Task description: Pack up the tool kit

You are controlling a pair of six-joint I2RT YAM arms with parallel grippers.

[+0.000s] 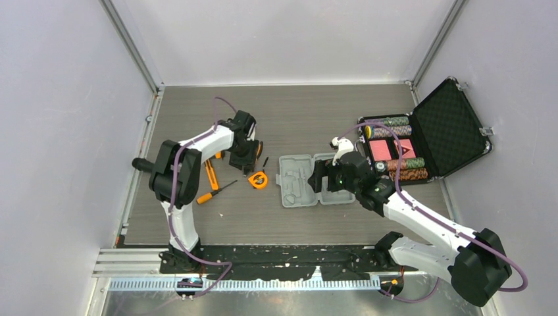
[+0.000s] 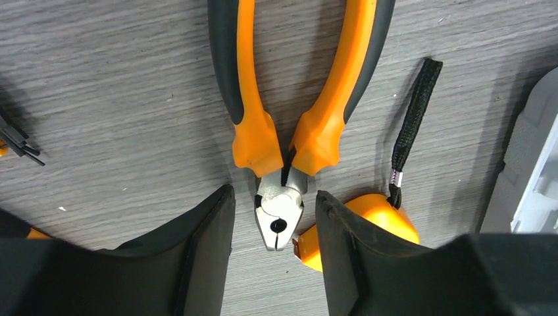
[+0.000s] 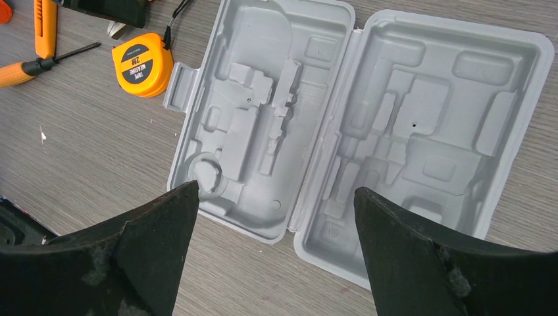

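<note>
Orange-and-black pliers (image 2: 322, 125) lie on the table with their metal head between the open fingers of my left gripper; in the top view the left arm hides much of them. A yellow tape measure (image 1: 258, 180) lies just beside the head. An orange utility knife (image 1: 210, 174) and a screwdriver (image 1: 208, 196) lie to the left. The grey tool case (image 3: 237, 138) lies open with empty moulded slots. My right gripper is open above it, nothing between its fingers.
A black case (image 1: 447, 122) of spools and pink blocks stands open at the right. The back middle of the table is clear. Aluminium rails edge the table.
</note>
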